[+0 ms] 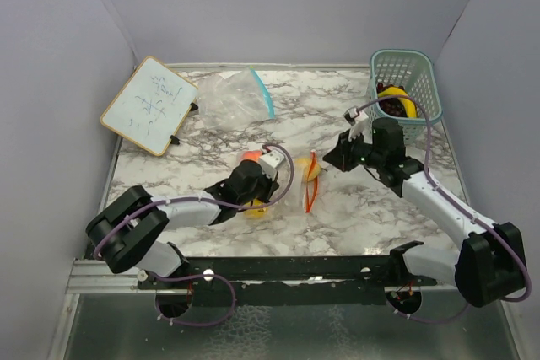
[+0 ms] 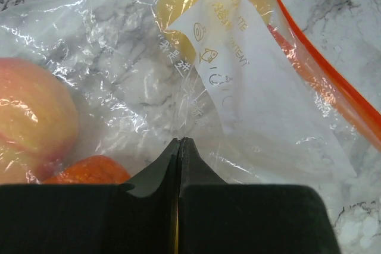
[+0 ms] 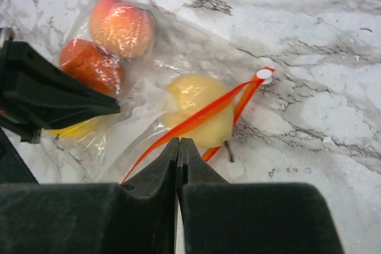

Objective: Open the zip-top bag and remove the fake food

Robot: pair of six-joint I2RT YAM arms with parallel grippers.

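The clear zip bag [image 3: 208, 55] lies mid-table with its orange zip strips [image 1: 311, 196] parted. Inside, the yellow pear [image 3: 196, 96] sits at the mouth; its stem end pokes out between the strips. Also in the bag are a peach [image 3: 122, 27], an orange-red piece [image 3: 90, 66] and a yellow piece [image 1: 256, 211] partly hidden by the left arm. My left gripper is shut on the bag's plastic, which creases at its tips. Right of the mouth, my right gripper [image 1: 327, 162] is shut with nothing between its fingers, the pear outside them.
A green basket [image 1: 429, 94] holding a banana [image 1: 401, 100] and dark fruit stands at the back right. An empty blue-topped bag [image 1: 232, 100] lies at the back, left of centre. A whiteboard [image 1: 150, 105] rests at the left. Clear marble shows right of the orange zip.
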